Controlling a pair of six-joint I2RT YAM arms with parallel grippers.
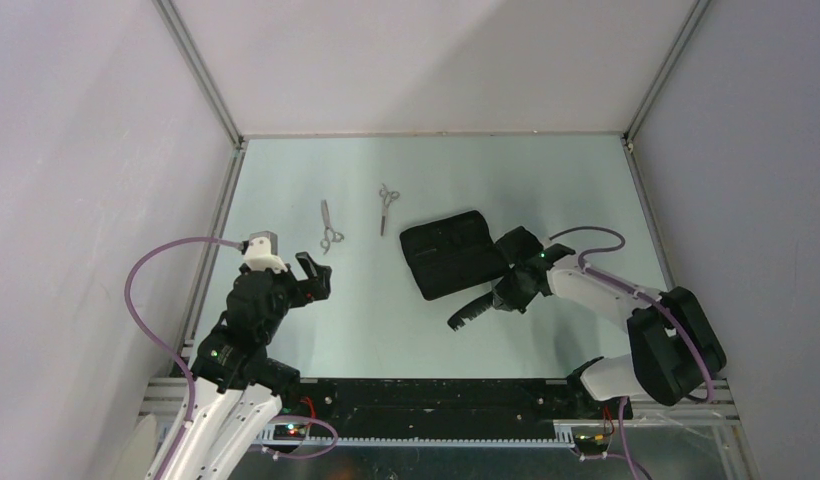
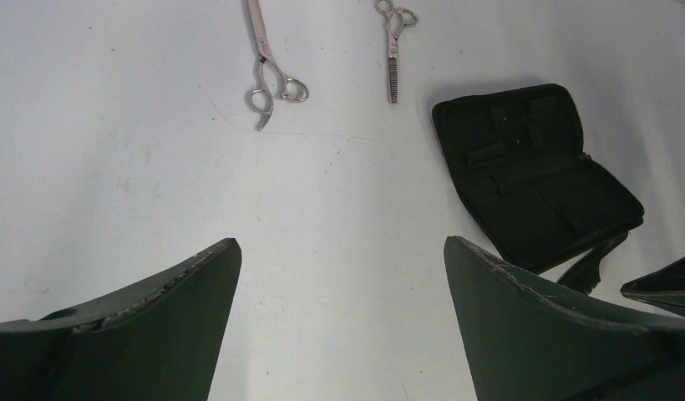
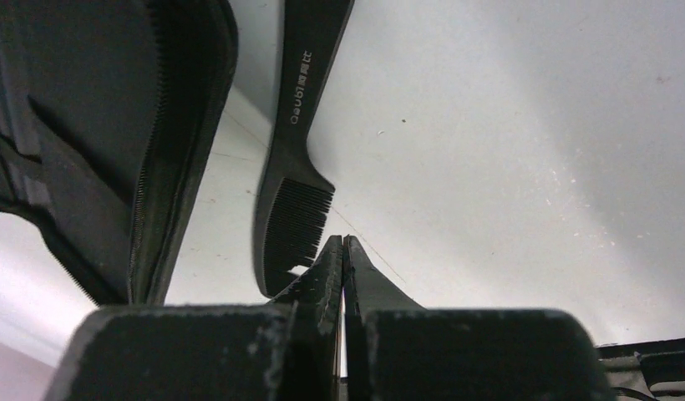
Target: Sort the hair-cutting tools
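A black comb point(image 3: 294, 125) lies flat on the table, its toothed end just beyond my right fingertips. My right gripper is shut with nothing between its fingers; the comb is outside them, to their left in the right wrist view. In the top view the comb point(image 1: 471, 311) shows partly, close to the case's lower edge. The open black case point(image 1: 451, 255) lies mid-table. Two silver pairs of scissors rest farther off: plain scissors point(image 2: 266, 67) and thinning scissors point(image 2: 393, 50). My left gripper stands wide open and empty above bare table.
White walls enclose the table at the back and sides. Bare table point(image 1: 366, 330) spreads in front of the case and around the scissors. The right arm point(image 1: 596, 292) reaches in from the right, near the case's right end.
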